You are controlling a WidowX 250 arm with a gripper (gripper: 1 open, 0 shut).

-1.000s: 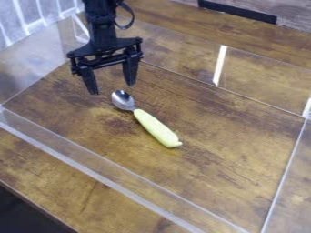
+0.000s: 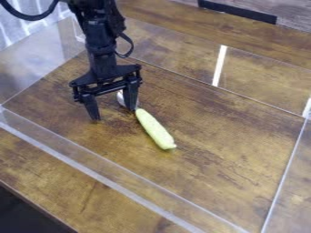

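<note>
My black gripper is low over the wooden table, its fingers spread on either side of the spoon's metal bowl, which it partly hides. The pale yellow-green handle of the spoon runs from there toward the lower right. I cannot tell whether the fingers touch the spoon.
Clear low panels border the wooden work area on the table. The right of this area is bare. A dark slotted piece lies at the top right edge.
My gripper has come down and toward the viewer, from behind the spoon to around its bowl. The spoon looks nearly unmoved.
</note>
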